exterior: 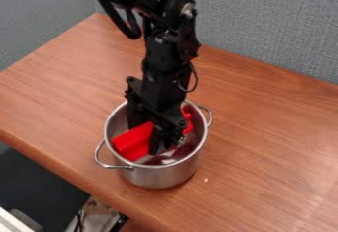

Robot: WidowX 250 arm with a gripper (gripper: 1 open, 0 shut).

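Observation:
A steel pot [165, 174] with two side handles stands on the wooden table. Inside it lies a red object [132, 143], partly covered by my black gripper [166, 137], which reaches down into the pot from above. The fingertips are at the red object and dark, so their opening and whether anything is between them are hard to make out.
The table [271, 147] is clear to the right and back left. A grey wall rises behind it. The front left edge of the table drops to a dark area with some pale and metal items below.

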